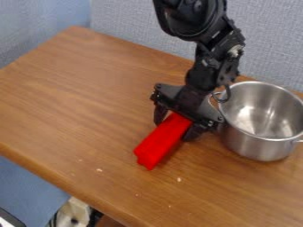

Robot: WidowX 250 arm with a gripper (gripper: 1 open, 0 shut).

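A long red block (159, 144) lies diagonally on the wooden table (71, 106), its near end toward the front left. My black gripper (185, 119) is down over the block's far end, a finger to either side, which covers that end. Whether the fingers press on it cannot be made out clearly. A steel pot (260, 123) stands just right of the gripper.
The table's left and back area is bare. Its front left edge drops to a blue floor or cloth with some clutter below. A grey wall stands close behind the table.
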